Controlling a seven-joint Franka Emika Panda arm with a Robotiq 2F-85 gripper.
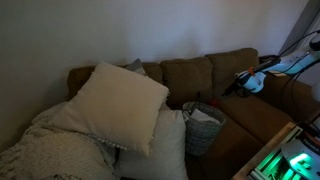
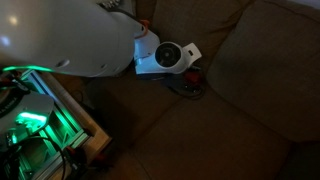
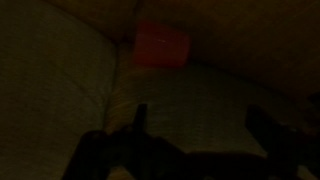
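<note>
A red block-like object lies near the crease of the couch cushions, at the top of the wrist view. Below it in that view, my gripper stands open, its two dark fingers apart with nothing between them. Exterior view 1 has the gripper over the right part of the couch, clear of the woven basket. From the second exterior view, the white wrist housing is visible, with a bit of red beside the dark gripper.
Large pale pillows and a knitted blanket fill the couch's left side, beside the basket. Brown back cushions rise behind. The seat has open room in front of the gripper. Lighting is dim.
</note>
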